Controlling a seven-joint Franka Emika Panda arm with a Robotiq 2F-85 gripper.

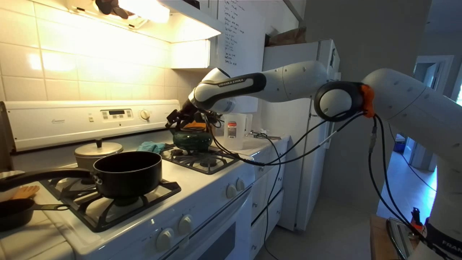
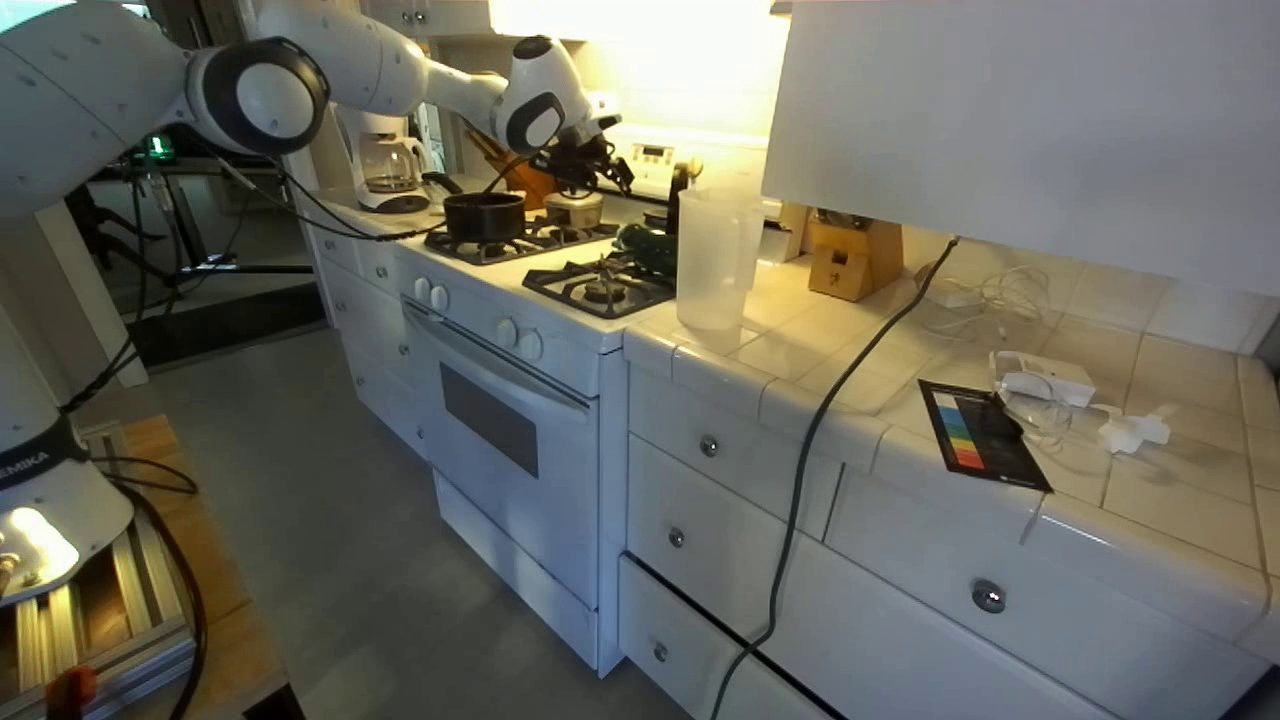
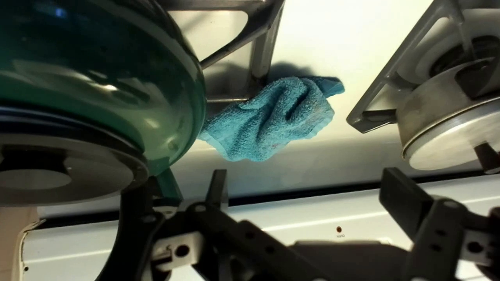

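Note:
My gripper is open, its two dark fingers wide apart and nothing held between them. A crumpled teal cloth (image 3: 276,117) lies ahead of the fingertips on the white stovetop, partly against a burner grate; it also shows behind the black pot as a blue patch (image 1: 151,147). The shiny green kettle (image 3: 108,70) fills the left of the wrist view, close beside the gripper. From the side, the kettle (image 1: 192,139) sits on the back burner with my gripper (image 1: 175,120) low at its upper left. Whether they touch I cannot tell.
A black saucepan (image 1: 127,173) stands on the near grate, its long handle pointing left. Behind it is a lidded metal pot (image 3: 445,112). The stove's back panel (image 1: 56,123) rises close behind. A translucent pitcher (image 2: 714,258) stands on the counter beside the stove.

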